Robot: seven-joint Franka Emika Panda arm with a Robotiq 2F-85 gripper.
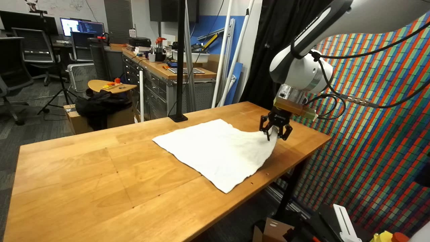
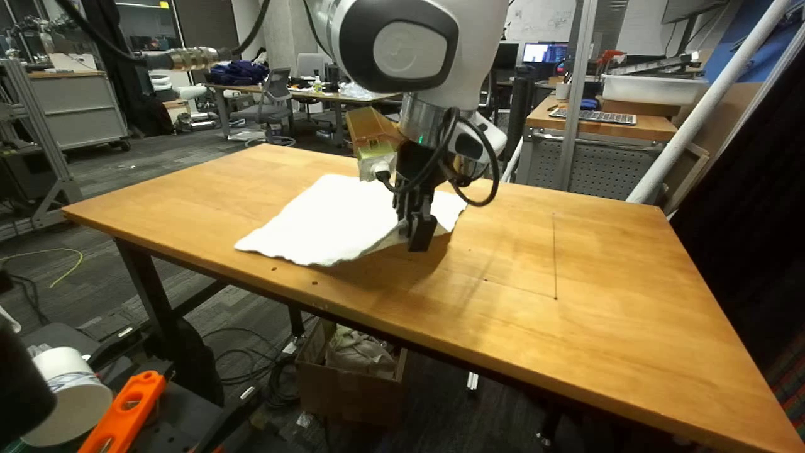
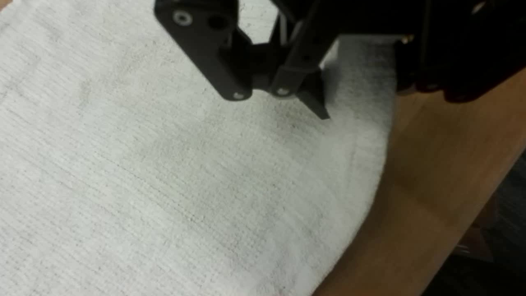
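A white cloth (image 1: 213,149) lies mostly flat on the wooden table, one corner lifted off the wood. That raised corner is pinched in my gripper (image 1: 275,135), which is shut on it. In the wrist view the cloth (image 3: 172,172) rises up between the dark fingers and its edge curves away over the table. From the other side, the gripper (image 2: 419,240) hangs just above the table with the cloth (image 2: 324,219) sloping up to it. The arm and gripper hide part of the cloth there.
The wooden table (image 1: 80,181) is bare to the left of the cloth in exterior view 1. A black post (image 1: 178,117) stands at its back edge. The near table edge runs close to the cloth's flat front corner.
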